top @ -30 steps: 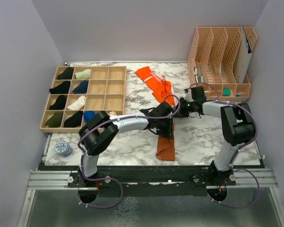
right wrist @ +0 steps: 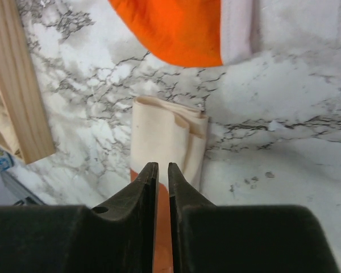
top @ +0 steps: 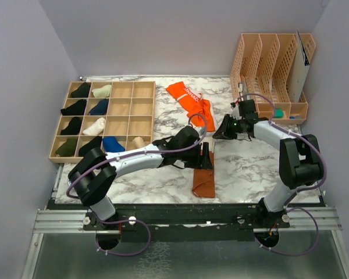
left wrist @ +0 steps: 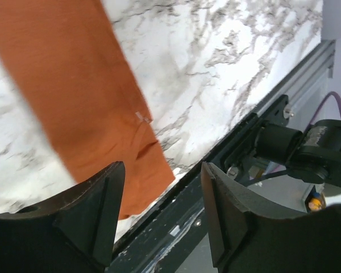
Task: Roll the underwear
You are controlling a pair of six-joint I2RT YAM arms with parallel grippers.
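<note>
The rust-brown underwear [top: 204, 185] lies folded into a long narrow strip on the marble table, partly hidden by my left arm in the top view. Its lower end [left wrist: 96, 119] shows below the left gripper. The cream waistband [right wrist: 159, 131], at the far end, is folded in layers. My left gripper [top: 206, 161] is over the middle of the strip, its fingers [left wrist: 111, 190] well apart with nothing between them. Beside the waistband, my right gripper has only a narrow gap between its fingers, and no cloth shows gripped there.
An orange lettered garment [top: 193, 106] lies behind the underwear. At the left stands a wooden compartment box [top: 142, 108] with rolled items in several cells. A peach rack [top: 253, 52] stands back right. The table's right front is clear.
My left gripper has spread its fingers and shifted a little left; its arm has swung left, covering the blue-white tin. The right gripper has come up and slightly to the right.
</note>
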